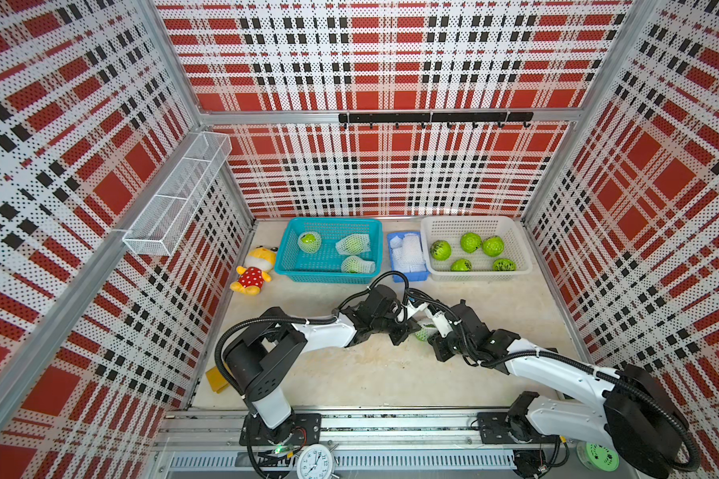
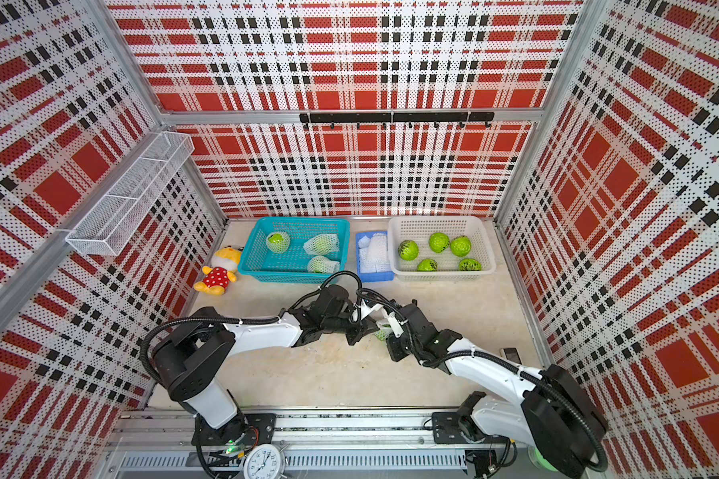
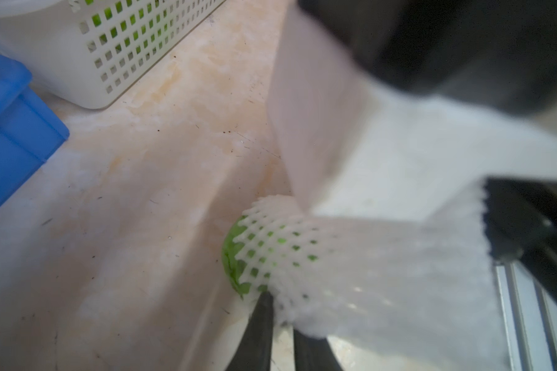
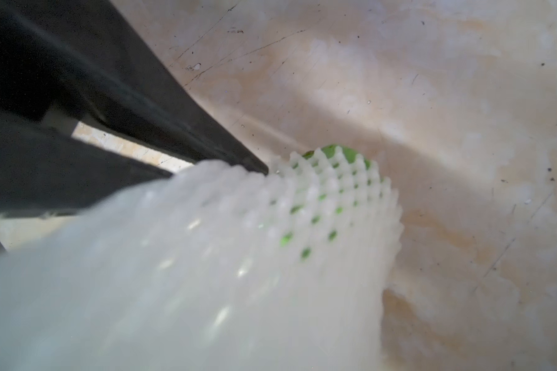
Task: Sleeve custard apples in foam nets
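A custard apple (image 3: 232, 253) lies on the table between my grippers, mostly inside a white foam net (image 3: 390, 278); the net's loose length stretches toward the camera in both wrist views (image 4: 216, 278). My left gripper (image 1: 407, 335) is at its left, fingertips low against the net, part open in the left wrist view, their hold unclear. My right gripper (image 1: 435, 347) is at its right, fingers shut, tips behind the net; whether they pinch it is hidden.
A teal basket (image 1: 291, 267) holds netted fruit, a blue bin (image 1: 407, 275) holds nets, and a white basket (image 1: 513, 231) holds several bare custard apples. A plush toy (image 1: 251, 278) lies at left. The front table is clear but for a yellow sponge at left and a small dark object at right.
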